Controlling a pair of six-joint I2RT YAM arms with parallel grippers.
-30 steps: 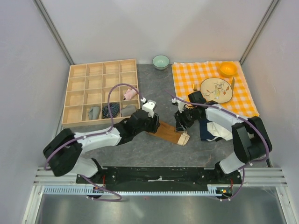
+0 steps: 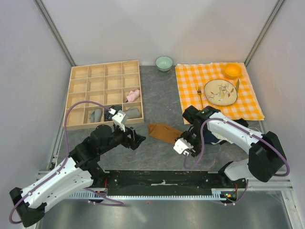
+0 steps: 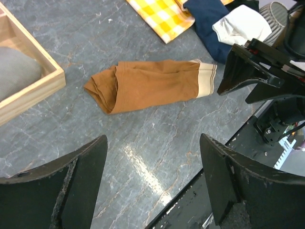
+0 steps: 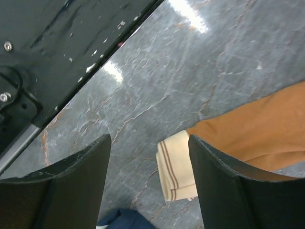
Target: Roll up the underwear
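Note:
The brown underwear (image 3: 155,83) lies folded into a long strip on the grey table, its cream waistband (image 4: 178,164) at the right end. At its left end a flap is folded over unevenly. Left of the cloth, above the table, my left gripper (image 2: 137,141) stands open with nothing between its fingers. My right gripper (image 2: 188,155) is over the waistband end, covering it in the top view. Its fingers (image 4: 78,176) are parted; in the right wrist view the waistband shows beyond and partly behind one finger, not visibly gripped.
A wooden compartment box (image 2: 105,88) with several rolled cloths stands at the back left. Dark blue and white cloths (image 3: 243,24) lie to the right. The checkered cloth (image 2: 190,88) bears a plate (image 2: 220,92). Table in front of the underwear is bare.
Both grippers have drawn back from the underwear: the left toward the left and front, the right to the front over the waistband end. The underwear looks unmoved where visible.

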